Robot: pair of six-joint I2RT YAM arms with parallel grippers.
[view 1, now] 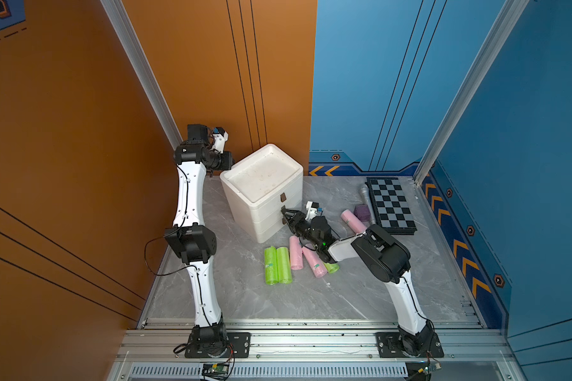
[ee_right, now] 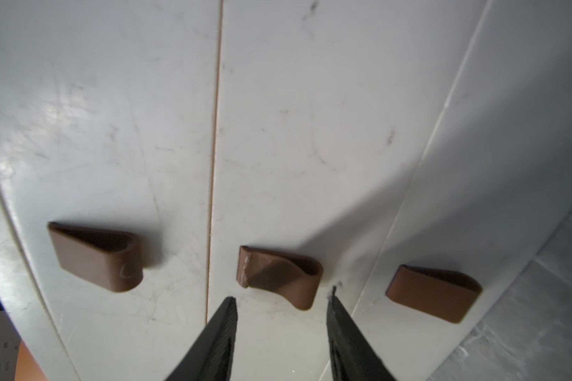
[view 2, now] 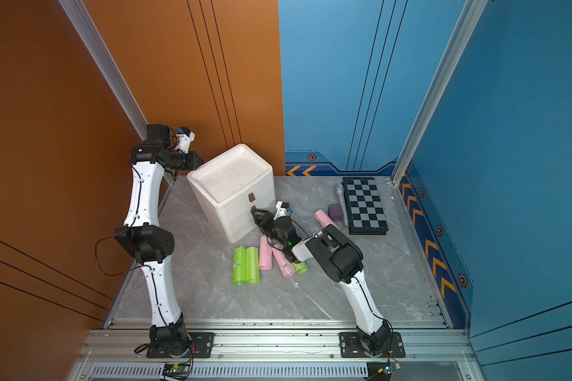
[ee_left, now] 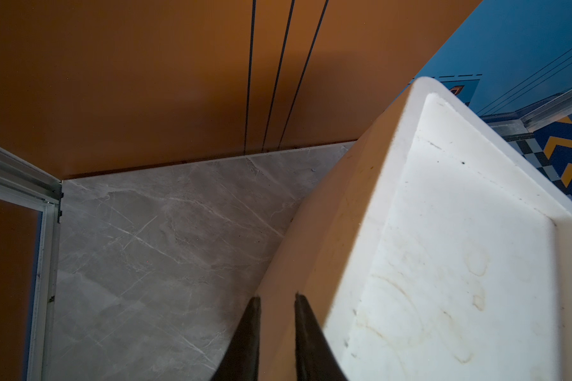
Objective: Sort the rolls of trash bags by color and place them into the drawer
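A white drawer box [view 1: 248, 212] stands at the back centre. My right gripper faces its front, fingers apart, just below the middle brown pull tab [ee_right: 278, 279]; side tabs [ee_right: 433, 293] flank it. Green rolls [view 1: 270, 263] and pink rolls [view 1: 295, 252] lie in front of the box, partly behind my right arm; another pink roll [view 1: 354, 221] lies to the right. My left gripper hangs open beside the box's upper left rim, nothing held.
A checkered board [view 1: 391, 205], a grey cylinder [view 1: 368, 203] and a purple block [view 1: 362, 212] sit at the back right. The table's front right is mostly clear.
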